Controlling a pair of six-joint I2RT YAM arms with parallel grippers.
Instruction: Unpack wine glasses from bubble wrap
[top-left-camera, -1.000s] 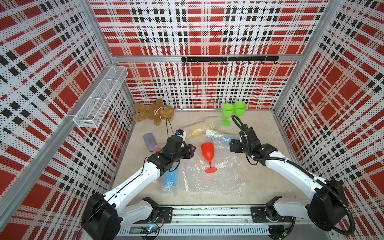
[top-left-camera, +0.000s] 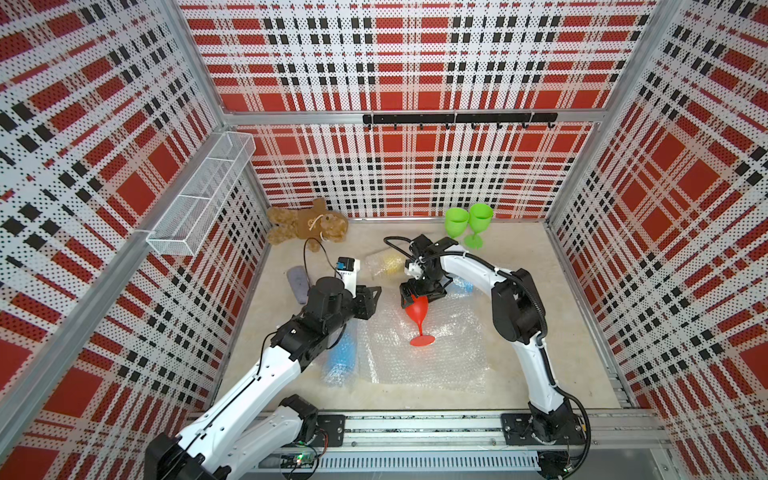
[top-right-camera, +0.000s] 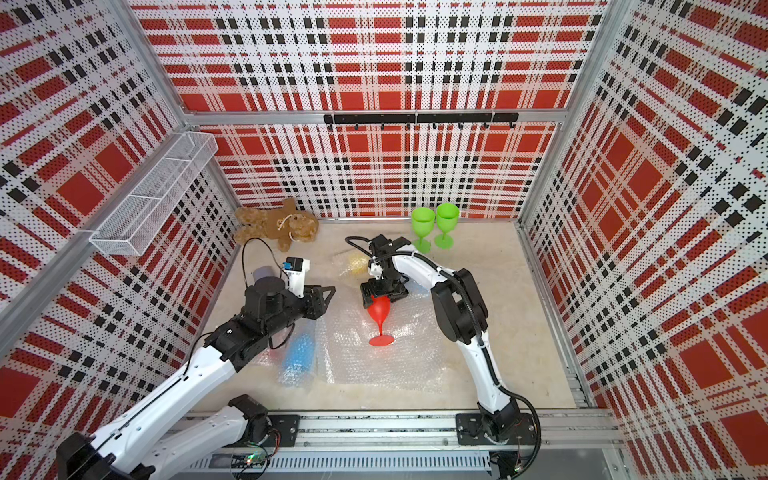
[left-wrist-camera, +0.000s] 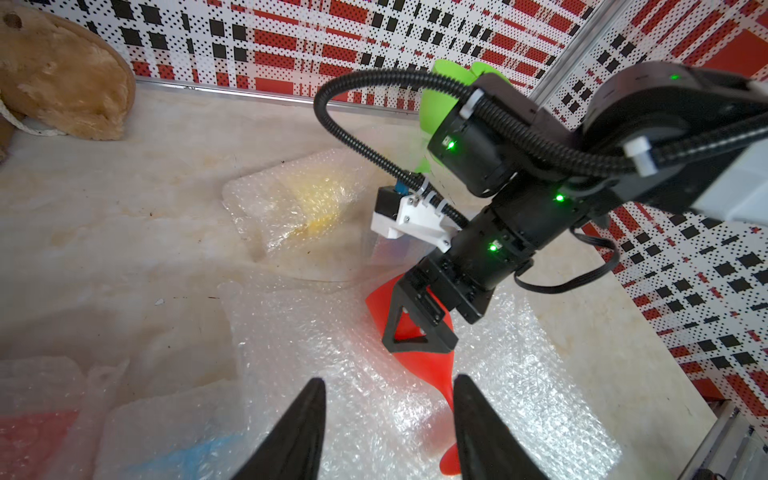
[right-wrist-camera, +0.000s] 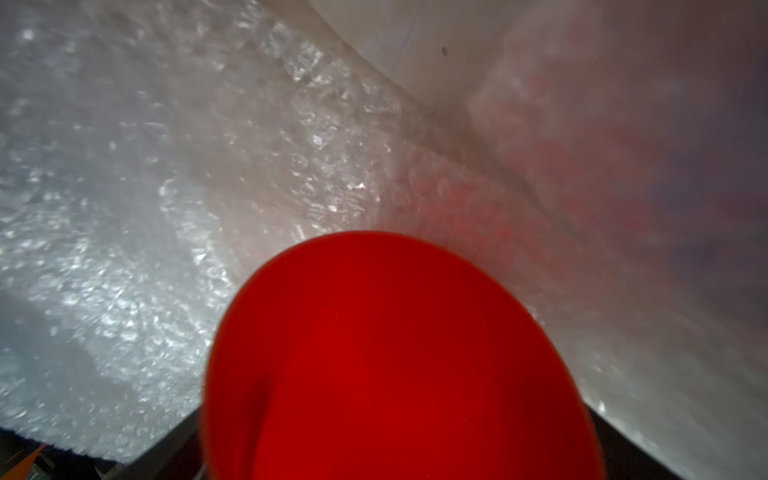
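A red wine glass (top-left-camera: 417, 310) lies on its side on a flat sheet of clear bubble wrap (top-left-camera: 452, 352), foot toward the front. At its bowl is my right gripper (top-left-camera: 421, 297), with one finger (left-wrist-camera: 420, 340) on the near side in the left wrist view. The bowl (right-wrist-camera: 400, 352) fills the space between the right fingers in the right wrist view and largely hides them, so contact cannot be judged. To the left and above the wrap, my left gripper is open and empty. Two green glasses (top-left-camera: 456, 222) stand upright at the back right.
Wrapped bundles lie around: a blue one (top-left-camera: 341, 360) at front left, a reddish one (left-wrist-camera: 40, 440) beside it, a yellowish one (top-left-camera: 393, 262) behind the sheet. A teddy bear (top-left-camera: 312, 222) and a grey object (top-left-camera: 297, 284) are at left. The table's right side is otherwise free.
My right gripper has swung left from beside the sheet to the red glass's bowl. The left arm has shifted slightly left. The glass lies in about the same place.
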